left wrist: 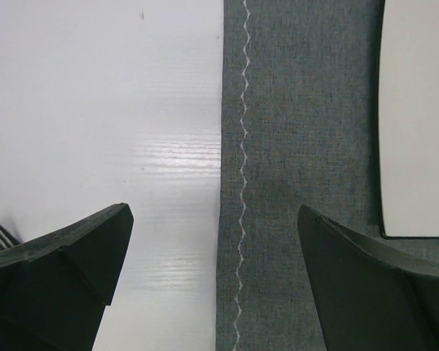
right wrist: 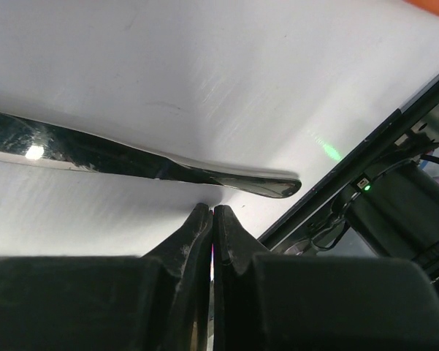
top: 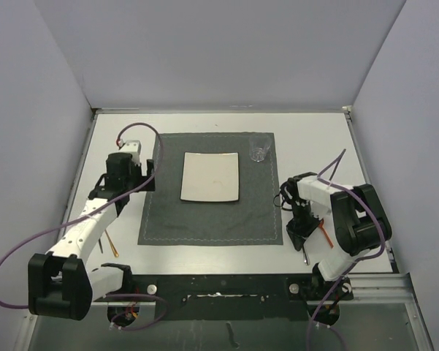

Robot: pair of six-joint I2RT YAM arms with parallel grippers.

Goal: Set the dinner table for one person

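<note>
A cream square plate (top: 210, 177) lies on the dark grey placemat (top: 204, 223), with a clear glass (top: 260, 147) at its upper right. My left gripper (top: 140, 175) is open over the mat's left edge, left of the plate; fork tines (left wrist: 1, 235) show beside it in the left wrist view. My right gripper is shut, nothing visible between its fingers, just beside a dark, glossy cutlery handle (right wrist: 175, 170) at the table's front right.
Gold-coloured cutlery (top: 111, 243) and a dark utensil lie at the front left. An orange-handled utensil (top: 326, 235) lies at the right. The table's back strip is clear; its front edge is close to my right gripper.
</note>
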